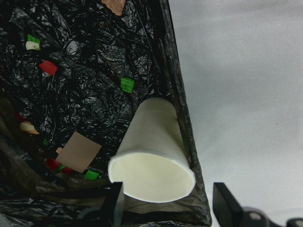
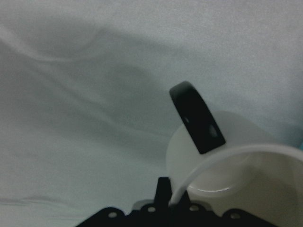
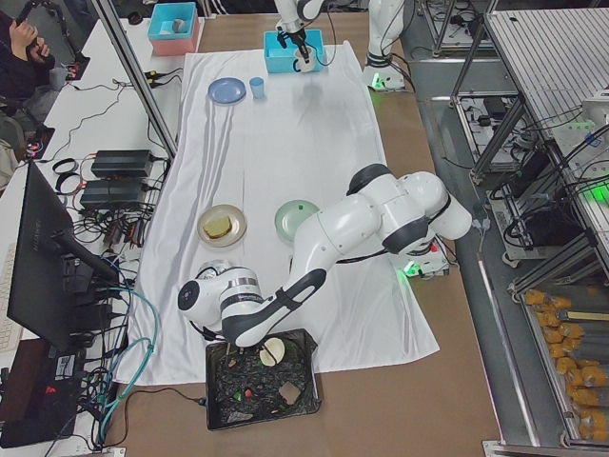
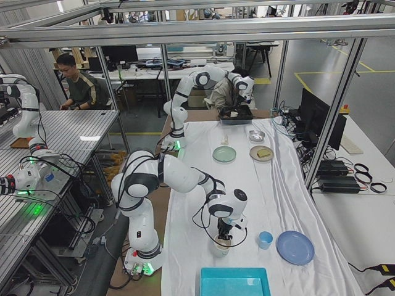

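Observation:
A cream paper cup point(image 1: 151, 175) stands upright in the black-lined bin point(image 3: 233, 405), among colored scraps. Above it my left gripper is open, its fingers apart with nothing between them. At the other end of the white cloth, my right gripper is shut on the rim of a white mug point(image 2: 236, 179) with a dark handle point(image 2: 196, 118).
A blue plate point(image 4: 295, 246), blue cup point(image 4: 265, 239) and turquoise tray point(image 4: 234, 280) are near the right arm. Green plate point(image 4: 224, 154), beige plate point(image 4: 253, 153) with a yellow item, and metal bowl point(image 4: 258, 134) sit farther along the cloth.

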